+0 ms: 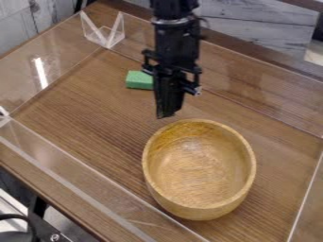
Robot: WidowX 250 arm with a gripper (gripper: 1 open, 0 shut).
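Observation:
My gripper [165, 104] hangs over the wooden table at the upper middle, just above and behind a large yellow oval bowl [199, 170]; it is dark and shut, with nothing visible between its fingers. A small green block [138, 79] lies behind it to the left, partly hidden by the arm.
A clear plastic piece [104, 31] stands at the back left, and another clear edge shows at the far left. The table [70, 142] is open to the left and right of the bowl. A black cable lies at the bottom left corner.

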